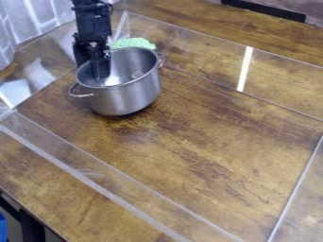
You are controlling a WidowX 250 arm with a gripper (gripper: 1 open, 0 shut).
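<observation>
A steel pot with two loop handles stands upright on the wooden table, toward the back left. The black gripper is at the pot's back-left rim, its lower part reaching down at or just inside the rim. Whether it is open or shut, or holds the rim, cannot be made out. A pale green object lies behind the pot, partly hidden by it and the arm.
Clear plastic panels border the work area at the left, back and front, with a white strip on the back right. The middle and right of the table are bare.
</observation>
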